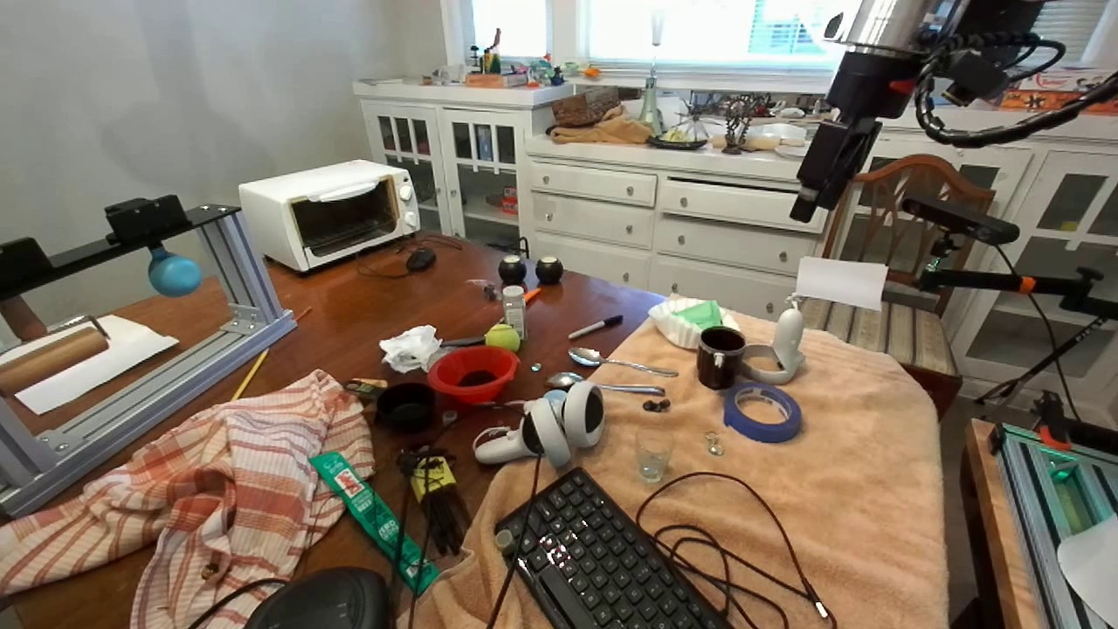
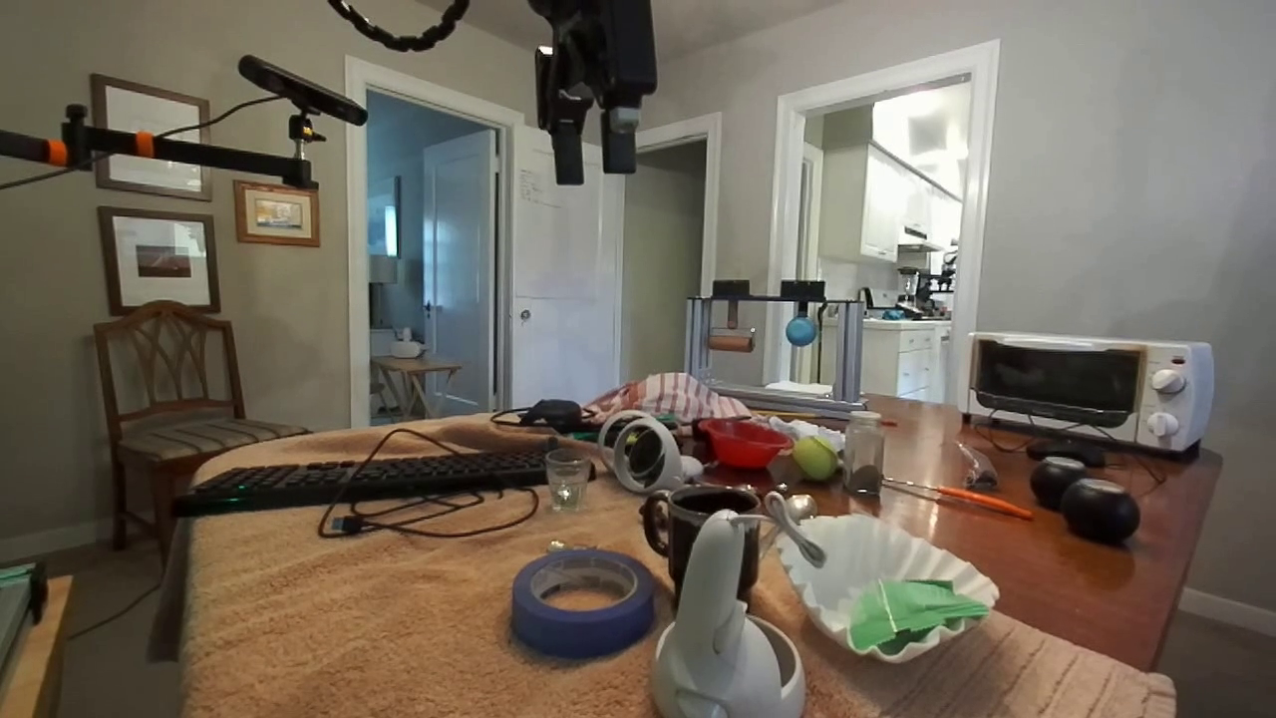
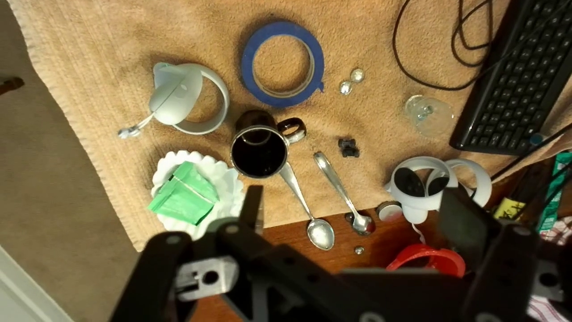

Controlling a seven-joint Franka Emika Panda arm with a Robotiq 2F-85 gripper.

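High above the towel-covered end of the table, my gripper (image 2: 594,168) hangs open and empty, clear of everything below. In the wrist view its two fingers stand wide apart at the lower edge. Beneath it lie a dark mug (image 3: 260,153), a blue tape roll (image 3: 247,72) and a white scalloped bowl (image 3: 228,196) with green packets (image 3: 185,196) in it. A white controller (image 3: 177,99) rests on the towel behind the tape. Two spoons (image 3: 320,234) lie beside the mug, partly over the bare wood.
A black keyboard (image 1: 618,556) with loose cables covers the towel's near side. The small clear glass (image 1: 652,458), white controllers (image 1: 566,419) and red bowl (image 1: 473,374) stand mid-table. A white toaster oven (image 1: 330,215) sits at the far edge. Bare towel (image 1: 859,503) spreads right of the tape.
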